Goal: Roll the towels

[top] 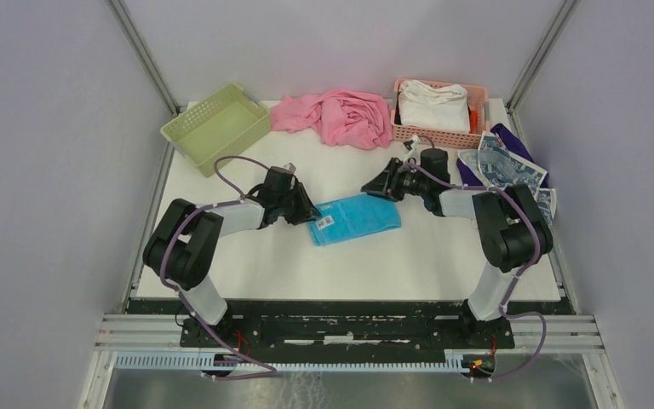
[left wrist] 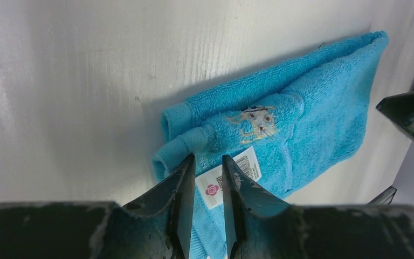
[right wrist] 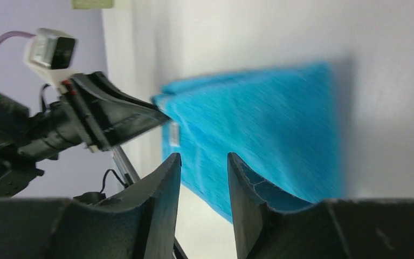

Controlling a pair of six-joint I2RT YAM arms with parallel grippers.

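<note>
A blue towel (top: 356, 219) lies folded into a flat strip on the white table, a white barcode label (left wrist: 207, 191) near its left end. At that end my left gripper is shut on the towel, blue cloth and label showing between its fingers; the exact pinch is partly hidden. An orange-brown embroidered patch (left wrist: 260, 123) shows on a raised fold. Over the towel's far right corner hangs my right gripper, its fingers apart and empty. The towel's right end (right wrist: 312, 140) looks blurred in the right wrist view.
A green basket (top: 196, 119) stands empty at the back left. Behind lies a crumpled pink towel (top: 341, 118), beside a pink basket (top: 434, 139) holding white cloth (top: 434, 104). Patterned cloths (top: 511, 166) are piled at the right. The table in front is clear.
</note>
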